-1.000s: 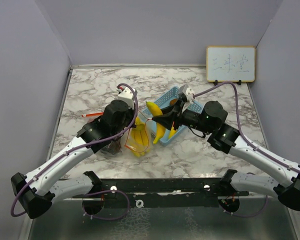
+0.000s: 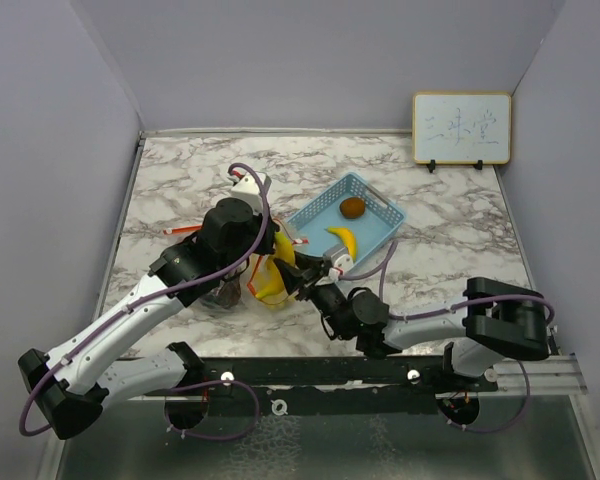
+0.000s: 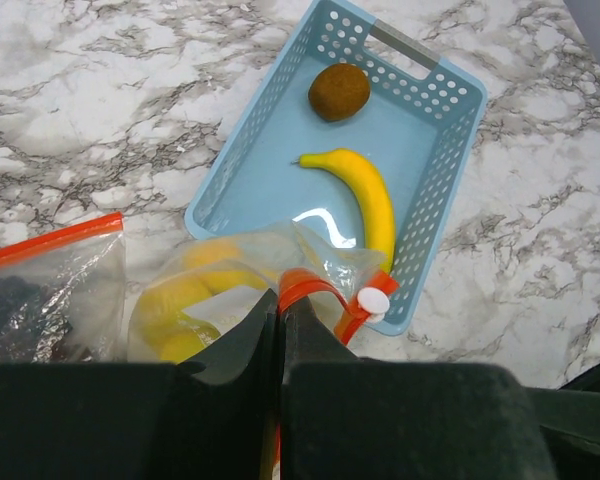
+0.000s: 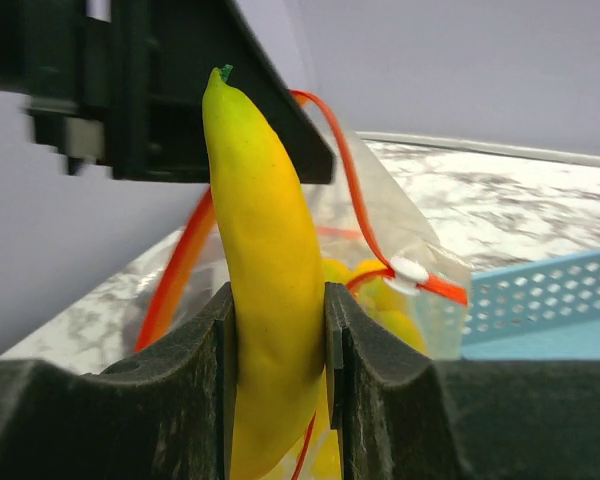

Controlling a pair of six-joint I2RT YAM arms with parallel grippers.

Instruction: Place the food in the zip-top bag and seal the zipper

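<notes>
My right gripper is shut on a yellow banana (image 4: 265, 240), which stands nearly upright between its fingers. The banana's lower end reaches the mouth of the clear zip top bag (image 3: 250, 245); how far inside it is, I cannot tell. The bag's mouth, edged by an orange zipper strip (image 4: 346, 170), gapes open. My left gripper is shut on that strip, holding the bag up. Other yellow food (image 3: 170, 305) shows through the bag's clear wall. A second banana (image 3: 365, 195) and a brown kiwi-like fruit (image 3: 339, 92) lie in the blue basket.
The blue basket (image 2: 310, 212) stands just behind and right of the bag. Left of the bag lies another orange-edged bag (image 3: 90, 280) with dark contents. A whiteboard (image 2: 462, 128) stands at the back right. The table's right side is clear.
My right gripper has carried the banana leftward from over the basket to the bag's mouth. The left arm has hardly moved and keeps the bag held.
</notes>
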